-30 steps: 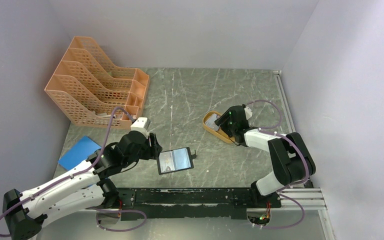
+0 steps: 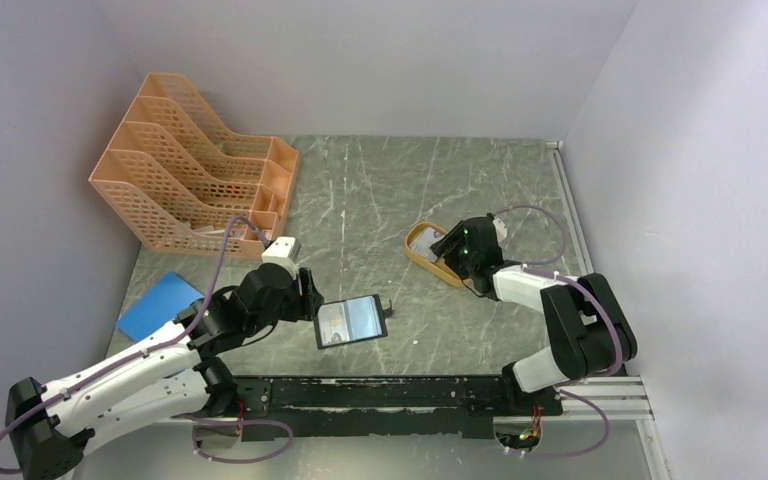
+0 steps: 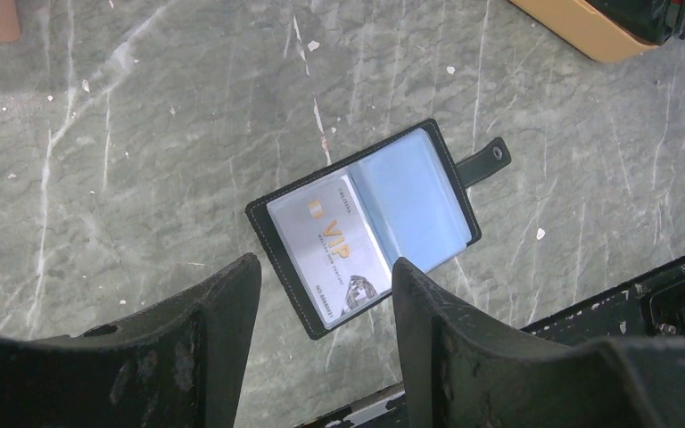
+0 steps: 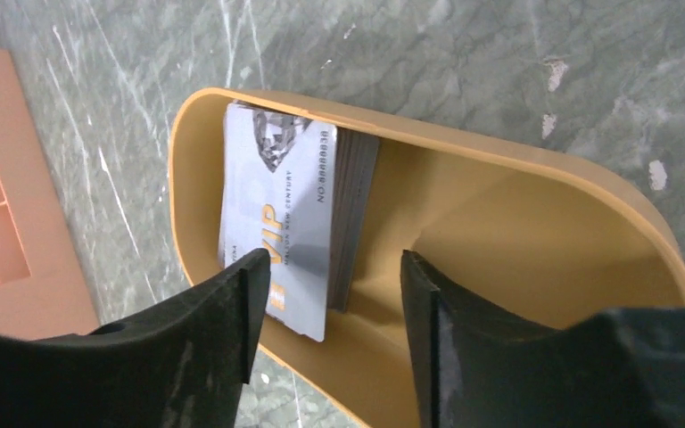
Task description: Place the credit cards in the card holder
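Observation:
The black card holder [image 3: 308,309] lies spread open on the table, a VIP card [image 3: 332,242] showing in its left clear sleeve; the right sleeve [image 3: 415,198] looks pale blue. Above its near edge, my left gripper is open and empty. Several credit cards [image 4: 284,209] lean in a stack at one end of the tan oval box [image 4: 535,160], with a white VIP card in front. Over this box hangs my right gripper, its fingers apart, the stack's edge showing in the gap between them. I see no card gripped.
A peach-coloured desk organizer [image 2: 190,170] stands at the back left. In front of it lies a blue flat sheet [image 2: 158,306], partly behind the left arm. Walls close in the table at the sides and back; its middle is clear.
The right gripper has shifted slightly toward the front right over the box. The left arm, the card holder and the box look unmoved.

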